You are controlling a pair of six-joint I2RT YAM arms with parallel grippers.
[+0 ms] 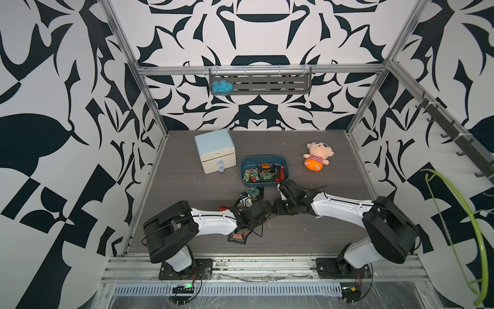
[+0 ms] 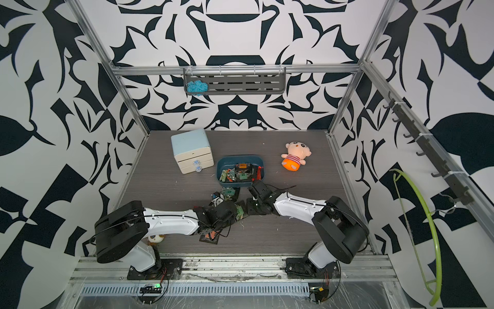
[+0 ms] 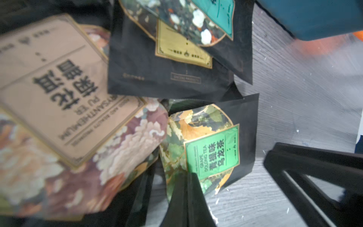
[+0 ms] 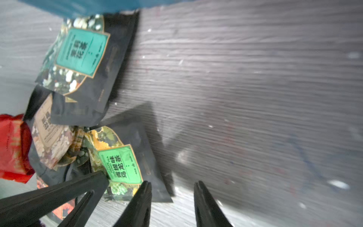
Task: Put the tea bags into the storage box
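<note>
The green-labelled tea bag (image 3: 211, 151) shows in the left wrist view beneath my left gripper. That gripper is shut, its tips overlapping the bag near the label; I cannot tell whether any of the bag is pinched. In the right wrist view the same bag (image 4: 121, 166) casts a shadow. My right gripper stands open, its left finger by one corner of the bag. Other tea bags, among them a pink-labelled one (image 3: 53, 87) and a teal-labelled one (image 4: 83, 51), lie beside it. The dark teal storage box (image 1: 243, 177) holds several packets behind the grippers.
A cream drawer box with a blue lid (image 1: 214, 146) stands back left, and a plush doll (image 1: 317, 156) back right. A red packet (image 4: 15, 147) and an orange-marked bag (image 1: 239, 237) lie nearby. The table's right side is mostly bare.
</note>
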